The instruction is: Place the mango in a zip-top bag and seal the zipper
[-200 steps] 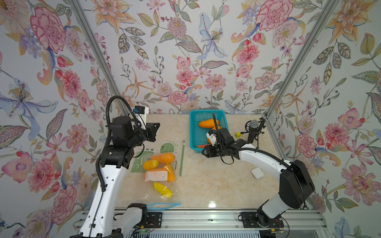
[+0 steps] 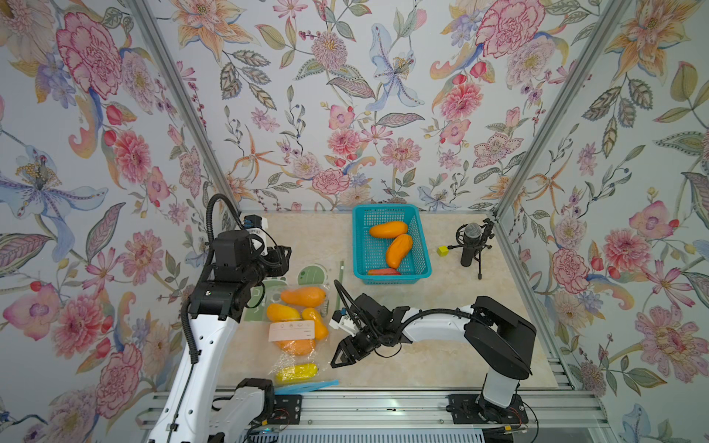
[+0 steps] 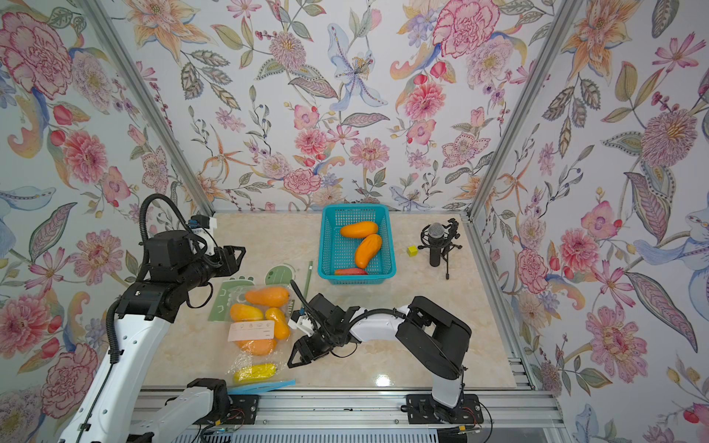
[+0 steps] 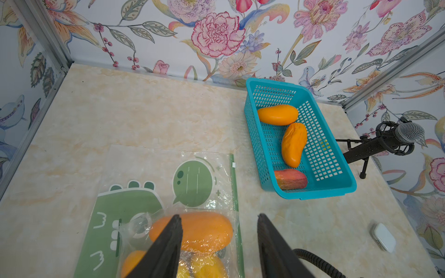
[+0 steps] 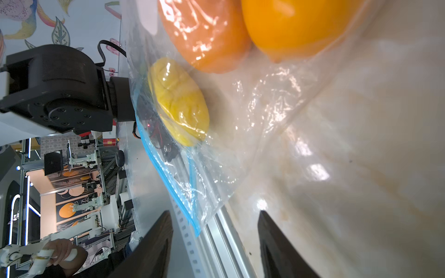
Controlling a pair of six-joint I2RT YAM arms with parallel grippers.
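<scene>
A clear zip bag (image 5: pixel 259 120) lies on the left of the table with several orange fruits in it, among them a mango (image 2: pixel 283 313). Close to its mouth is a yellow fruit (image 5: pixel 183 102). The blue zipper strip (image 2: pixel 310 386) faces the table's front edge; in the right wrist view two blue edges stand apart. My right gripper is open beside the bag's right side, near the mouth, its fingers empty. Above the far left part of the bag, my left gripper has its fingers apart with nothing between them.
A turquoise basket (image 2: pixel 355 254) at the back holds two mangoes (image 2: pixel 399 251) and a reddish fruit (image 2: pixel 382 271). To its right stand a black tripod device (image 2: pixel 469 243) and a small yellow cube (image 2: pixel 443 251). The front right of the table is mostly free.
My right gripper has come from beside the basket leftward and forward to the bag. My left gripper has moved slightly. The yellow fruit lies nearer the zipper, and an orange fruit now shows below a label.
</scene>
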